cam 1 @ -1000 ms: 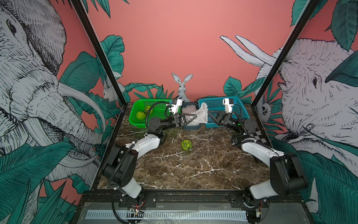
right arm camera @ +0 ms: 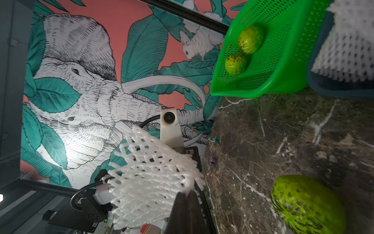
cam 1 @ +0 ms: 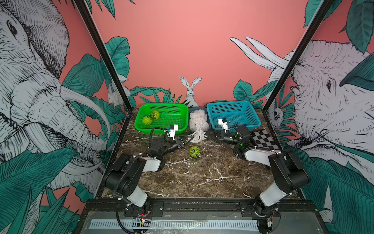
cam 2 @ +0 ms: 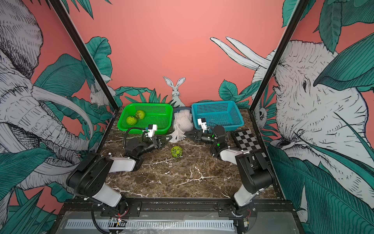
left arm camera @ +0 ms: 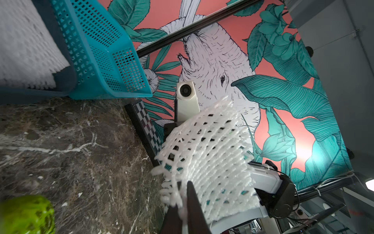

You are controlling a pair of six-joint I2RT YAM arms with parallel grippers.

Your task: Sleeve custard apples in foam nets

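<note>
A white foam net (cam 1: pixel 199 133) hangs between my left gripper (cam 1: pixel 189 138) and my right gripper (cam 1: pixel 210 135). Both are shut on it, the left at one side, the right at the other; the net (left arm camera: pixel 206 163) shows its mesh close up in both wrist views. A custard apple (cam 1: pixel 195 151) lies on the marble table just in front of the grippers. Two more custard apples (cam 2: pixel 131 120) sit in the green basket (cam 2: pixel 165 109) at the back left.
A dark bin of foam nets (cam 1: pixel 198 116) stands between the green basket and an empty blue basket (cam 1: pixel 233 109). A checkered board (cam 1: pixel 264 138) lies at the right. The front of the table is clear.
Both arms have come down and toward the front, bringing the net from over the bins to just behind the loose apple. The right gripper has moved onto the net.
</note>
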